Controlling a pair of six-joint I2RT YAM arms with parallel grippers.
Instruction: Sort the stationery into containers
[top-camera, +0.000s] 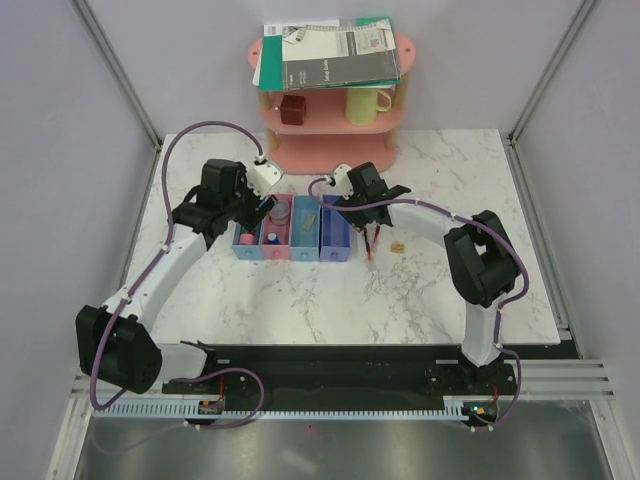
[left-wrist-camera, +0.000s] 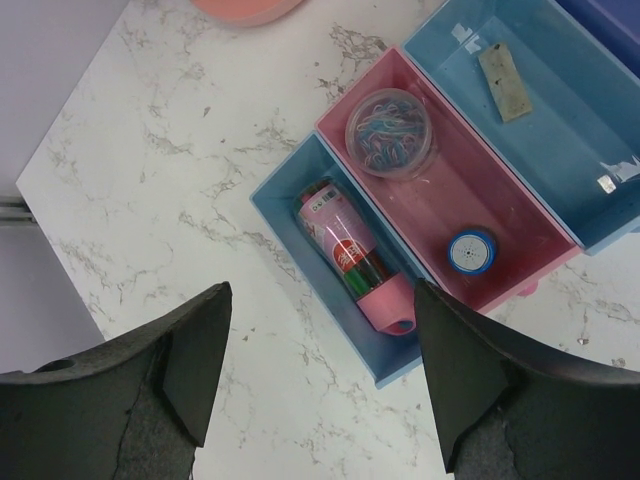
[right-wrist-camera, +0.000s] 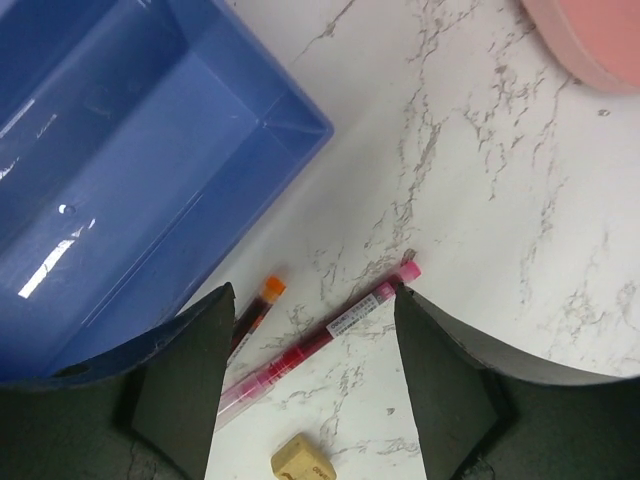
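Four boxes stand in a row: a light blue one with a pink-capped bottle, a pink one with a tub of paper clips and a blue-rimmed round item, a second light blue one with an eraser, and an empty dark blue one. My left gripper is open above the leftmost box. Close by the dark blue box's right wall, my right gripper stands open; contact cannot be made out. Below it lie a pink pen and an orange-ended stick.
A small tan block lies right of the pens. Behind the boxes rises a pink shelf carrying books, a yellow mug and a brown block. The front of the table is clear.
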